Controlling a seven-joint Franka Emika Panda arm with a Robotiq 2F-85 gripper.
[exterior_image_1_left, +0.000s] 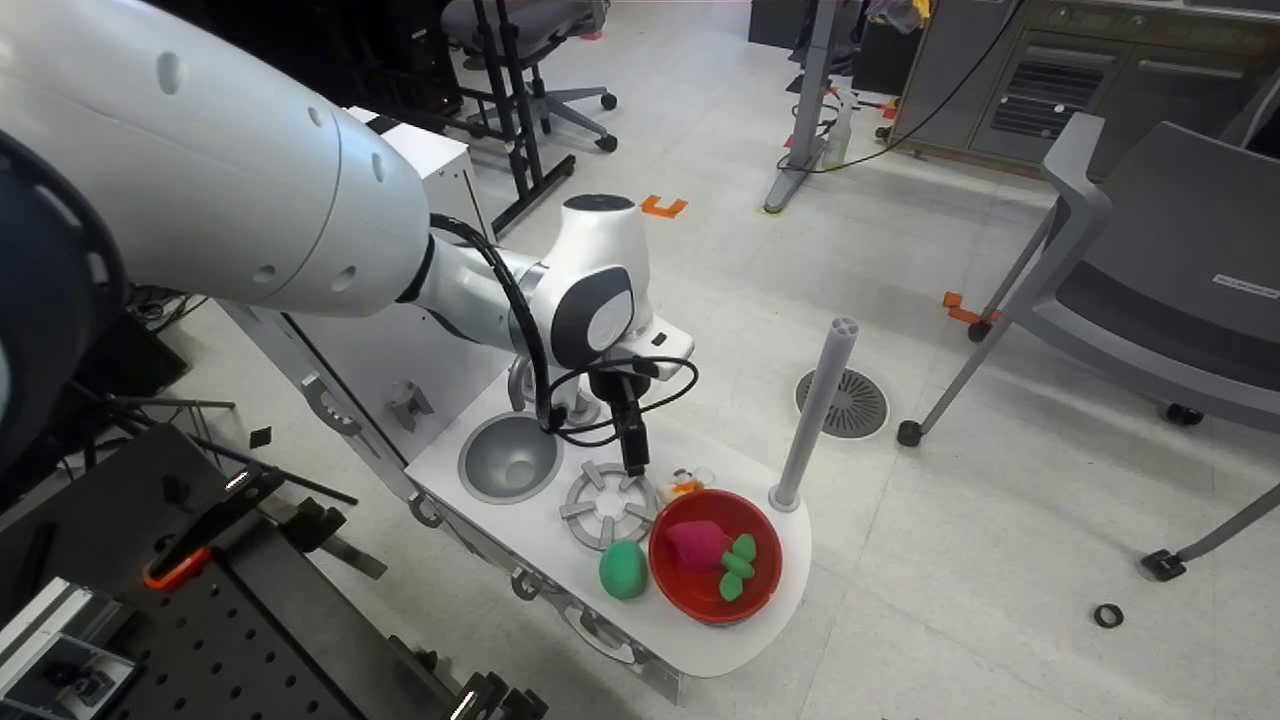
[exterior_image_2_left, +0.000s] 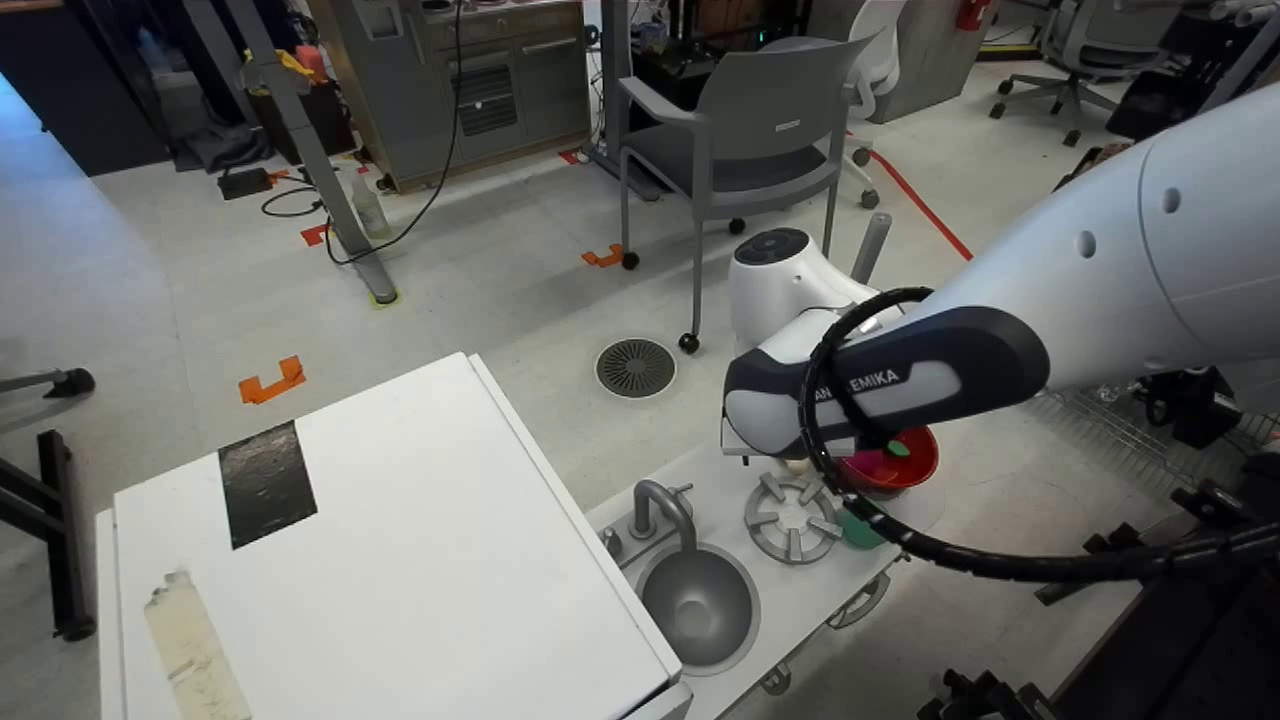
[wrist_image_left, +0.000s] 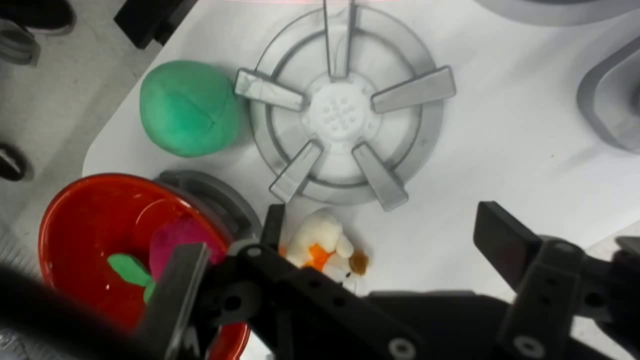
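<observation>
My gripper is open, one black finger (wrist_image_left: 274, 227) at the left and the other at the right, with nothing held. Beyond and beneath the left finger, a small white plush toy with orange parts (wrist_image_left: 316, 234) lies on the white counter. In exterior view 1 the gripper (exterior_image_1_left: 635, 456) hangs over the burner's far side, just left of that toy (exterior_image_1_left: 684, 482). A red bowl (exterior_image_1_left: 672, 590) contains a pink plush piece (exterior_image_1_left: 696, 544) with green leaves (exterior_image_1_left: 734, 564). Beside the bowl sits a rounded green plush (wrist_image_left: 189, 108), also seen in exterior view 1 (exterior_image_1_left: 624, 570).
The grey burner (wrist_image_left: 339, 111) stands between the bowl and the sink (exterior_image_1_left: 510, 458). A grey faucet (exterior_image_2_left: 663, 510) rises behind the sink, and a grey post (exterior_image_1_left: 813, 414) stands upright at the counter's far end. Bare counter lies right of the toy in the wrist view.
</observation>
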